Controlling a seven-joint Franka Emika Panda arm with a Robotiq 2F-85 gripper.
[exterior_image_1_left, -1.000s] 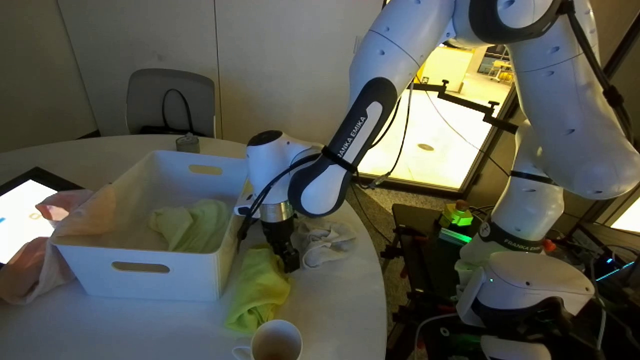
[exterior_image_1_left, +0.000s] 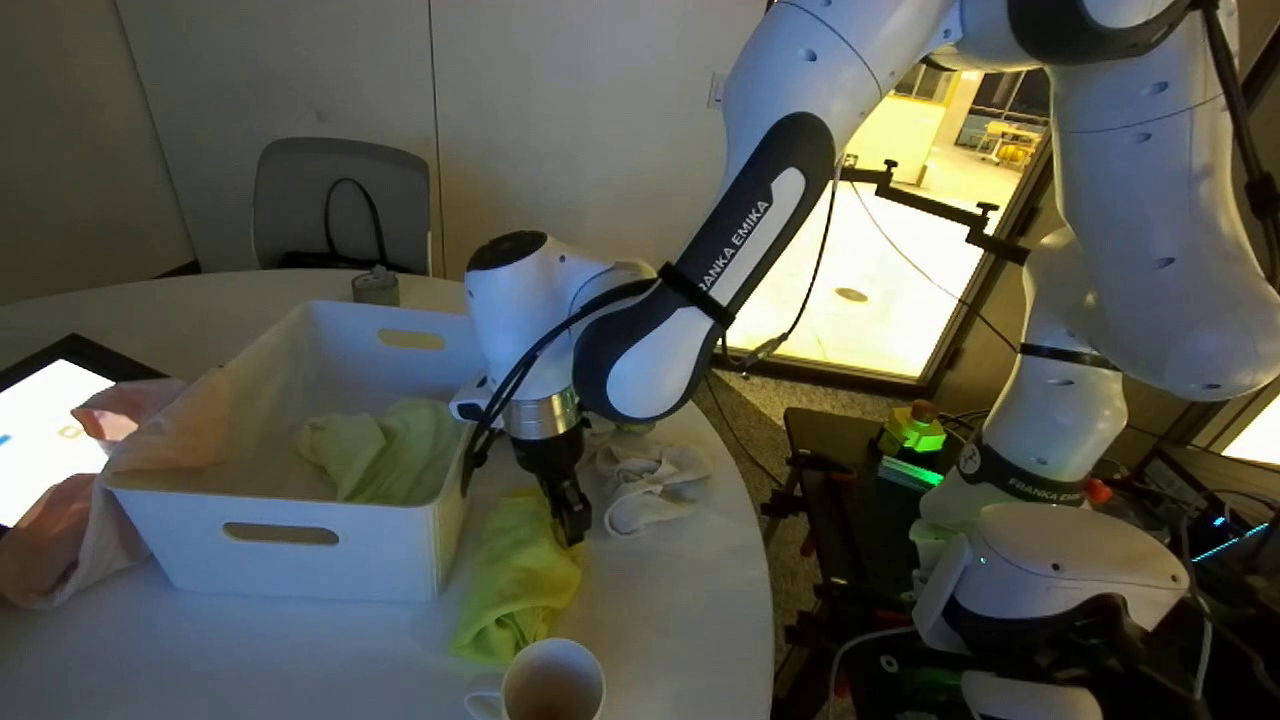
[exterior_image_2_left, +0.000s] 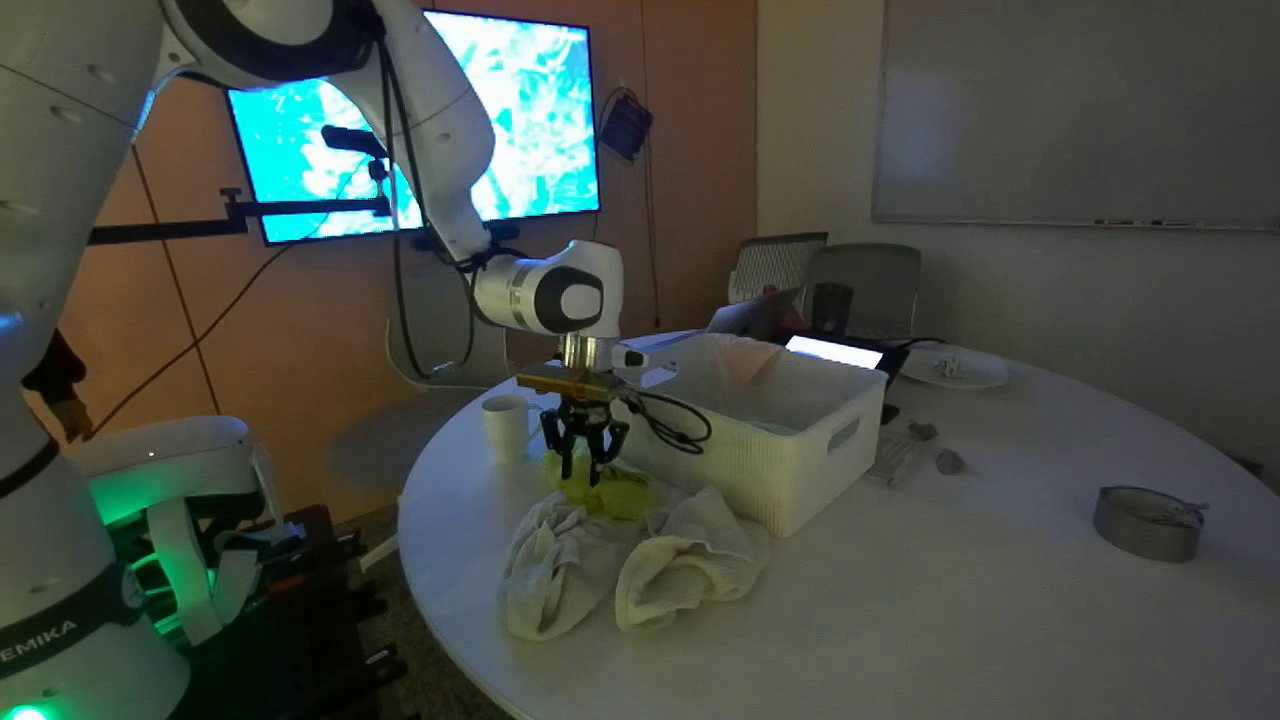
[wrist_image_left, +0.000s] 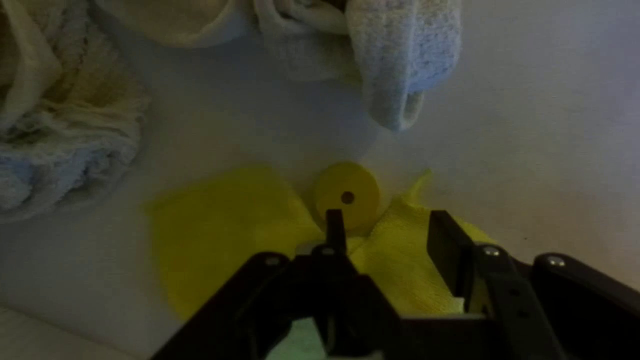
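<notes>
A crumpled yellow-green cloth (exterior_image_1_left: 522, 576) lies on the table beside the white bin (exterior_image_1_left: 324, 564). My gripper is down at its far end, shut on some of this cloth (wrist_image_left: 408, 264), with the fingers kept apart by it. In the second exterior view, the gripper (exterior_image_2_left: 581, 466) points straight down, and the cloth (exterior_image_2_left: 618, 494) shows bunched around and below the fingertips. A yellow round piece with a dark centre (wrist_image_left: 357, 179) shows just ahead of the fingers in the wrist view; what it is I cannot tell. The palm side of the grasp is hidden.
Inside the bin lies a pale green cloth (exterior_image_1_left: 396, 450); a pinkish cloth (exterior_image_1_left: 168, 438) hangs over its left wall. Greyish-white cloths (exterior_image_2_left: 690, 564) lie close to the gripper. A white mug (exterior_image_1_left: 554, 684) stands near the yellow-green cloth. The table's right front (exterior_image_2_left: 936, 612) is clear.
The hand has shifted up and to the left in the first exterior view, while the fingertips stay at nearly the same spot. The cloth's upper end looks slightly shifted; the bin has not moved.
</notes>
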